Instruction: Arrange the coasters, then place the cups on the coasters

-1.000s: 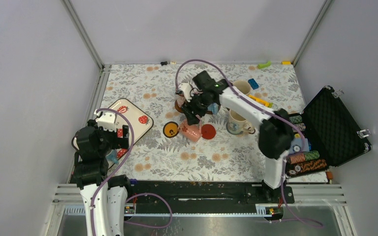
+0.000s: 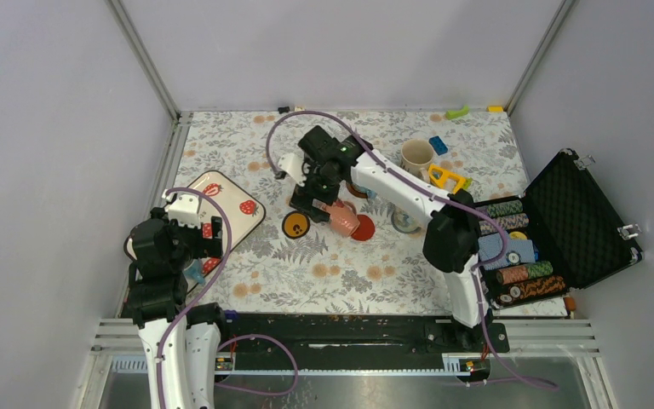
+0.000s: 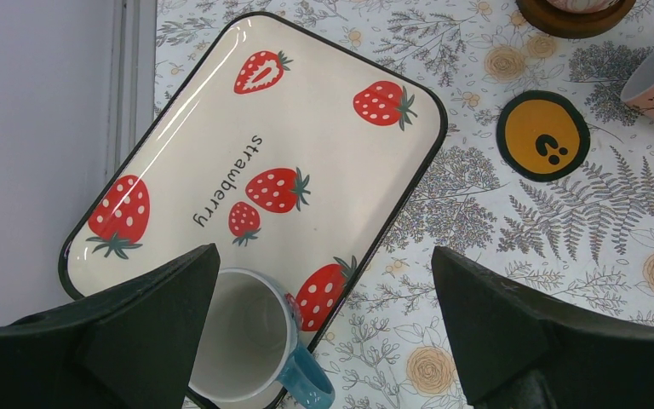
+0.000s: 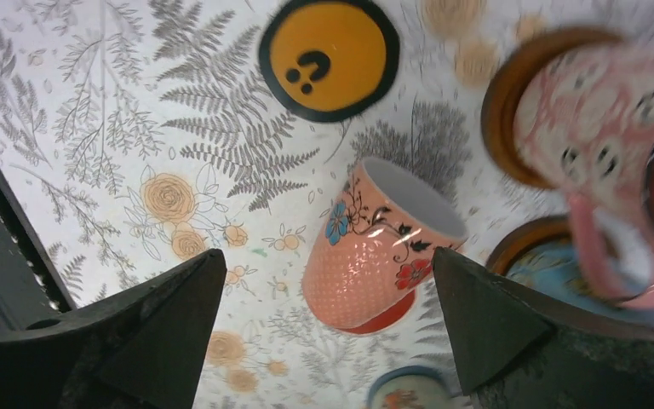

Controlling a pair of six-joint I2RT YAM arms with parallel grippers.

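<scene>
The coral cup (image 2: 341, 219) with painted flowers seems to lie on its side, its pale mouth toward the orange coaster. In the right wrist view, the cup (image 4: 366, 256) overlaps a red coaster (image 4: 392, 315); the orange coaster (image 4: 328, 58) with a black rim lies apart from it. My right gripper is open over the cup, its fingers (image 4: 162, 315) spread without gripping it. Over the strawberry tray (image 3: 332, 51) my left gripper stands open, with a white cup with a blue handle (image 3: 243, 336) partly hidden by a finger.
A beige cup stands at the right rear, beside a yellow object (image 2: 448, 178). A pink cup (image 4: 596, 111) on a wooden coaster is close to the right gripper. An open chip case (image 2: 524, 256) sits at the far right. The table's front middle is clear.
The coral cup has shifted slightly right and now overlaps more of the red coaster. My right gripper has moved left, its arm swinging leftward. The left arm stayed still.
</scene>
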